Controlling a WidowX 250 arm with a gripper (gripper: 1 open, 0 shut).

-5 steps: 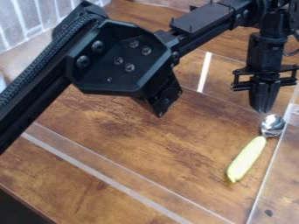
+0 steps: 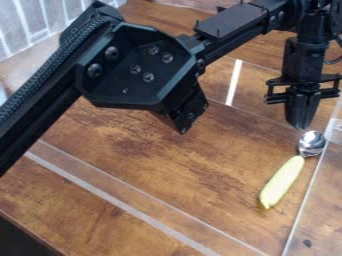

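Observation:
My black gripper (image 2: 301,115) points down at the right side of the camera view, its fingertips shut just above a shiny metal spoon (image 2: 311,141). I cannot tell whether the tips touch it. The spoon's pale yellow handle lies diagonally on the wooden table (image 2: 147,190), just below and left of the spoon's bowl.
The black arm crosses the upper left and hides part of the table. Pale tape strips (image 2: 235,83) mark the wood. The middle and lower left of the table are clear; a white railed structure (image 2: 30,30) stands at the top left.

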